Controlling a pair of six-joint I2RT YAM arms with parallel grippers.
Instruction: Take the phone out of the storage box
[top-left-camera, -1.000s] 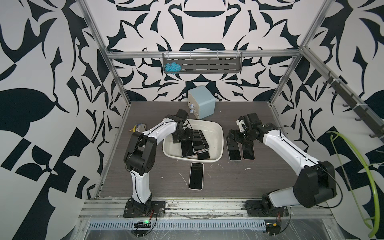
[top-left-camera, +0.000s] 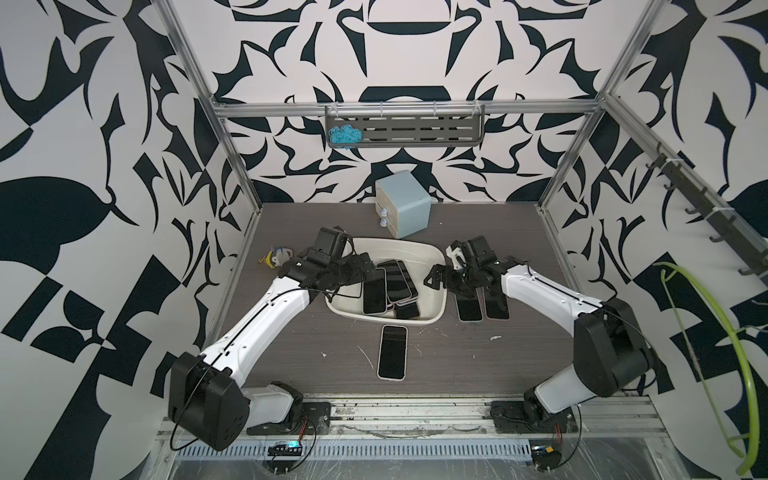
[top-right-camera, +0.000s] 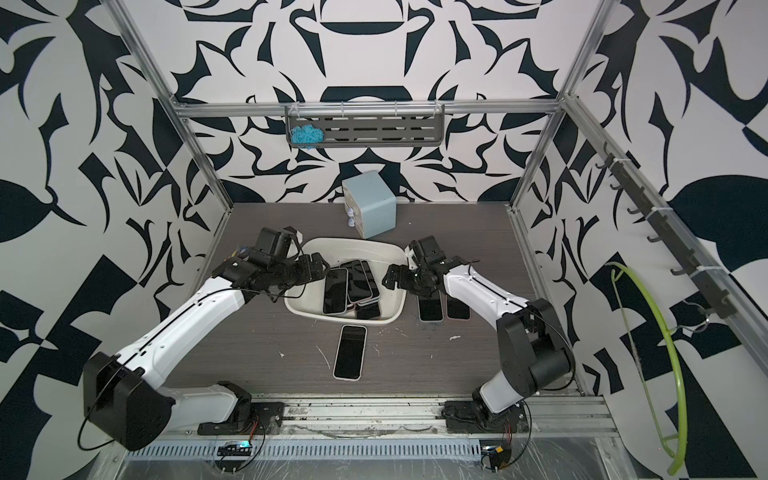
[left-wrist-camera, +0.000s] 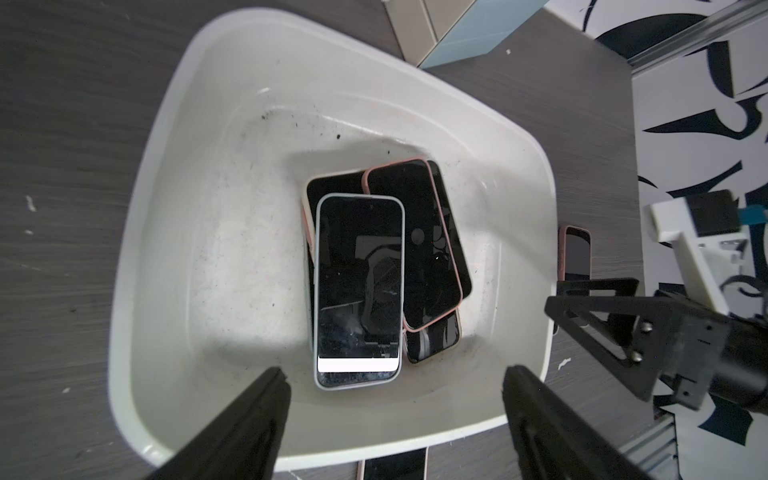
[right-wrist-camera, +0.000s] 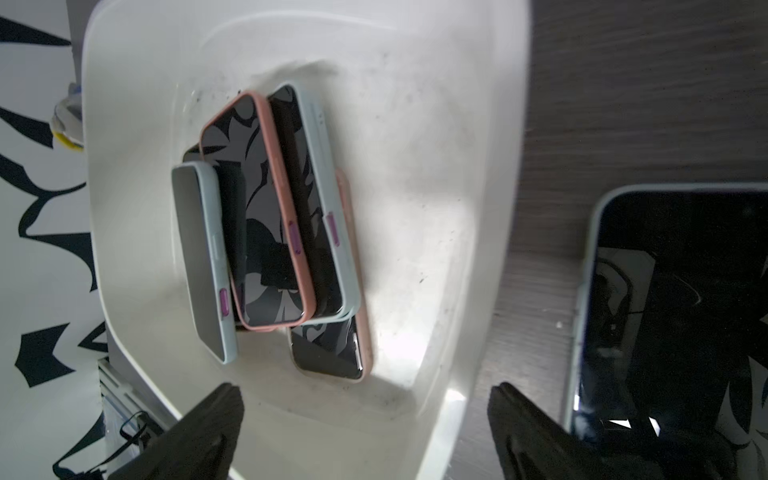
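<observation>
A white storage box (top-left-camera: 344, 308) holds several stacked phones; a light-blue-framed phone (left-wrist-camera: 358, 288) lies at the left of the pile, beside a pink-framed one (right-wrist-camera: 256, 208). My left gripper (top-left-camera: 356, 265) hangs over the box's left part, open, with nothing between its fingers. My right gripper (top-left-camera: 442, 277) is over the box's right rim, also open and empty, facing the pile.
One phone (top-left-camera: 392, 352) lies on the table in front of the box, two more (top-left-camera: 469, 307) to its right. A light blue cube container (top-left-camera: 404, 204) stands behind the box, a small toy (top-left-camera: 280, 257) at the left.
My left arm has drawn back and swung lower at the elbow, its gripper rising off the phones. My right gripper has moved left from above the outside phones to the box's rim.
</observation>
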